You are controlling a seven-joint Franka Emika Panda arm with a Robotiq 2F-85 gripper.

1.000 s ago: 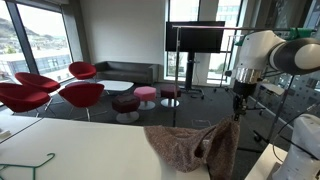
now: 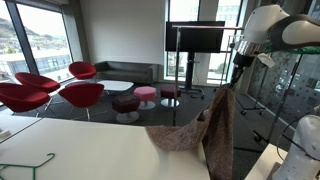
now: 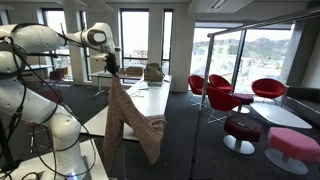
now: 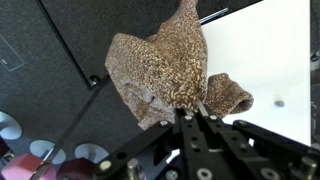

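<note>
A brown speckled cloth [image 2: 218, 140] hangs from my gripper [image 2: 235, 84] over the right end of the white table in exterior view 1. Part of it still drapes leftward on the tabletop. From the other side, in exterior view 2, the cloth [image 3: 130, 115] falls from the gripper [image 3: 112, 70] in a long fold, its lower end spread past the table edge. In the wrist view the cloth [image 4: 160, 72] bunches up at the fingers of my gripper, which is shut on it. The fingertips are largely hidden by fabric.
A green hanger [image 2: 30, 165] lies at the left of the white table [image 2: 110, 150]. A metal rack [image 2: 178, 60] stands behind the cloth, its bar close to the arm. Red chairs [image 2: 82, 94] and stools are farther back. Mid-table is clear.
My gripper has risen and the cloth with it; more of the fabric now hangs down from the fingers. The hanger has not moved.
</note>
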